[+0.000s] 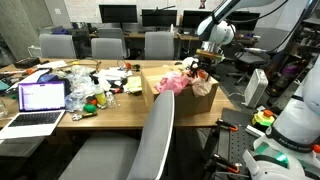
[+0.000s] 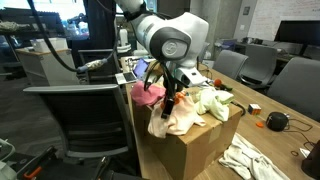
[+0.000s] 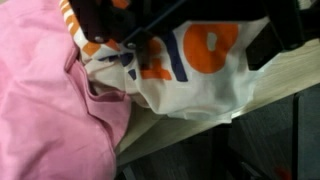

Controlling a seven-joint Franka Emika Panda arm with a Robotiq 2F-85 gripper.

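My gripper is open over a heap of cloths. In the wrist view, its dark fingers (image 3: pixel 275 38) stand apart at the upper left and upper right. Between and below them lies a white cloth (image 3: pixel 195 85) with orange and navy print; contact with the fingers is hard to tell. To its left is a pink cloth (image 3: pixel 45 110). In exterior view 2 my gripper (image 2: pixel 170 100) points down into the heap on a brown box (image 2: pixel 200 155). A pale peach cloth (image 2: pixel 178 118) hangs over the box's near edge, with a pale green cloth (image 2: pixel 215 103) beside it.
A grey chair (image 1: pixel 165 125) stands in front of the box. The long table (image 1: pixel 110 118) holds a laptop (image 1: pixel 40 105) and many small items. Another white cloth (image 2: pixel 252 158) lies to the right of the box in exterior view 2.
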